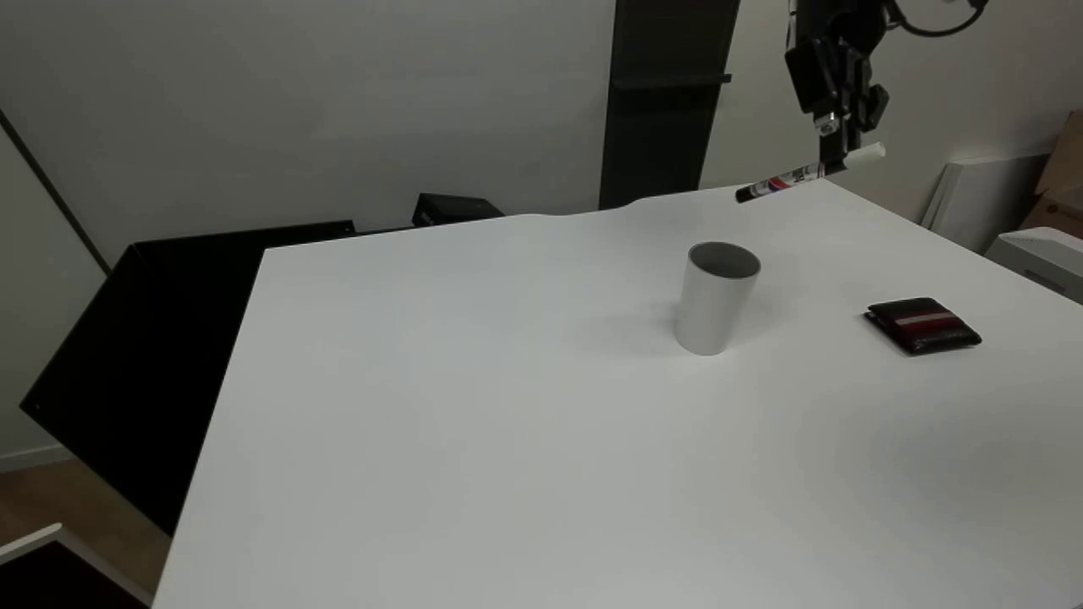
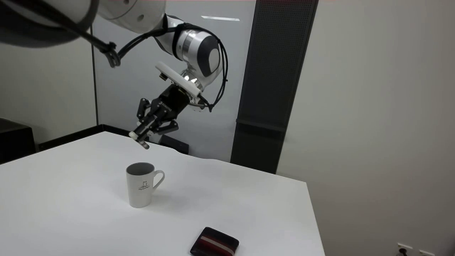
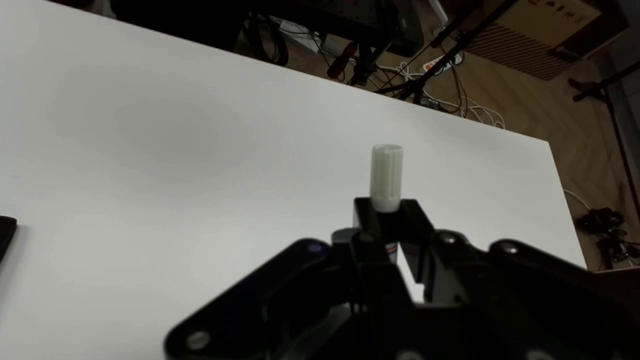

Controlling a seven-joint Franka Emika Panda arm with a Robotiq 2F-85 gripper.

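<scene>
A marker with a white end and a dark tip point(image 1: 797, 179) hangs tilted in the air, its dark tip lower and to the left in exterior view 1. My gripper point(image 1: 838, 162) is shut on it near the white end. In the wrist view the marker's white end point(image 3: 385, 177) sticks out past the fingertips of the gripper. The white mug point(image 2: 139, 192) stands upright on the table, its handle showing in exterior view 2 and its grey inside facing up. Gripper and marker are above the table, apart from the mug.
A dark folded wallet with a red stripe point(image 1: 924, 325) lies flat on the white table point(image 1: 457, 426), to the right of the mug in exterior view 1. Most of the tabletop is bare. Cables and a stand point(image 3: 420, 84) are beyond the table's edge.
</scene>
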